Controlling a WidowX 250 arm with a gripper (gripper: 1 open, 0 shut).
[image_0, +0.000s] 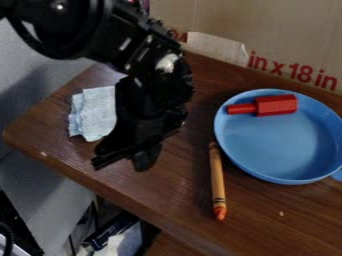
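Note:
The black gripper (127, 158) hangs over the left part of the wooden table, low and just right of a folded pale cloth (91, 114), which it partly hides. Whether its fingers are open or shut is hard to tell in this dark view. An orange crayon (218, 182) lies to the right of the gripper. A blue pan (278, 153) holds a red plastic object (275, 105) near its back rim.
A cardboard box (267, 40) stands behind the table (134, 200). The table's left and front edges drop off near the cloth. Bare wood lies in front of the gripper.

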